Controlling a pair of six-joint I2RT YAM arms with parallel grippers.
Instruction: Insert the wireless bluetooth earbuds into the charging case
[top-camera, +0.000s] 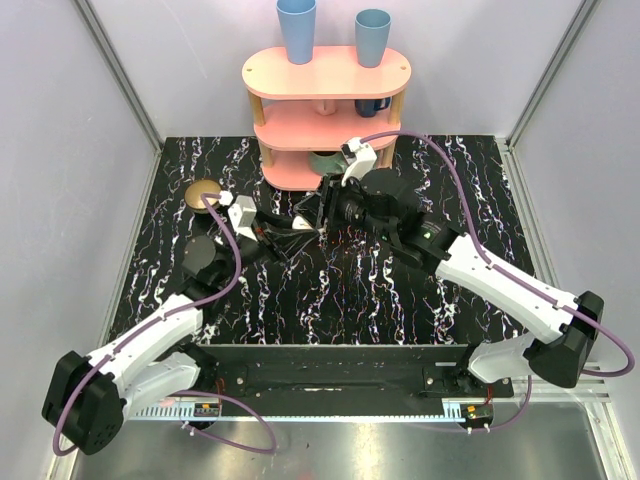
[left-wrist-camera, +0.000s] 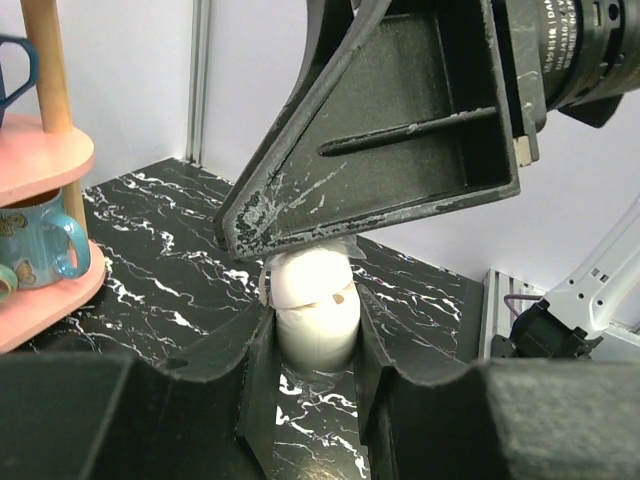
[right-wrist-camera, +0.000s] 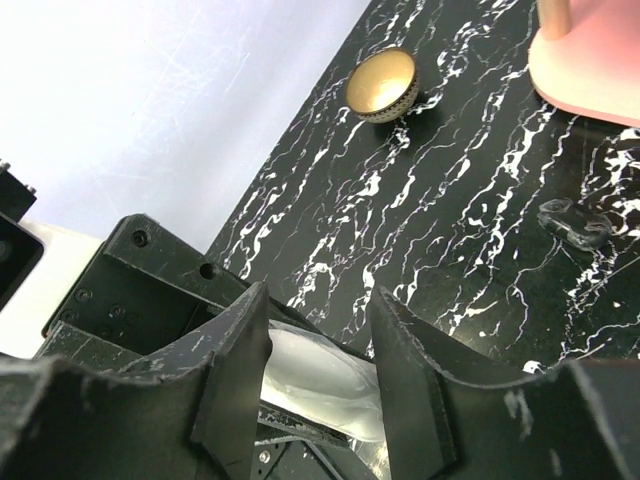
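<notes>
The white rounded charging case (left-wrist-camera: 318, 310), partly wrapped in clear film, is held between the fingers of my left gripper, which is shut on it. A horizontal seam crosses its front; the lid looks closed in the left wrist view. My right gripper (top-camera: 318, 205) is at the case from above and the right, one finger (left-wrist-camera: 370, 130) reaching its top. In the right wrist view, its fingers (right-wrist-camera: 235, 370) stand part open on either side of the case (right-wrist-camera: 325, 385); I cannot tell whether they press on it. No earbuds can be made out.
A crumpled piece of clear film lies on the black marbled table. A gold bowl (top-camera: 203, 194) stands at the back left. Behind, a pink shelf (top-camera: 327, 75) holds cups. The table's front middle is clear.
</notes>
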